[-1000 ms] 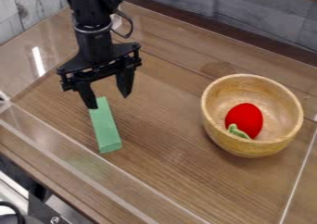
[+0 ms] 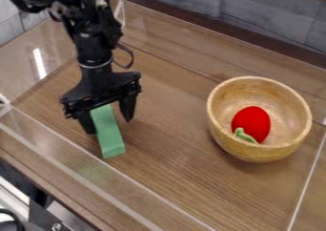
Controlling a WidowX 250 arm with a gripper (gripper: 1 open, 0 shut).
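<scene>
A black robot gripper (image 2: 110, 111) hangs low over a flat green block (image 2: 109, 136) on the wooden table, its fingers at the block's upper end. The fingers are open, with the block's upper end between them. To the right, a wooden bowl (image 2: 234, 94) holds a red object (image 2: 251, 121) with a small green part at its lower edge.
The wooden table (image 2: 178, 187) is clear between the block and the bowl and along the front. Dark cables or parts show at the bottom left corner, beyond the table's edge.
The arm has come forward and down toward the viewer, onto the upper end of the green block. The bowl and its contents have not moved.
</scene>
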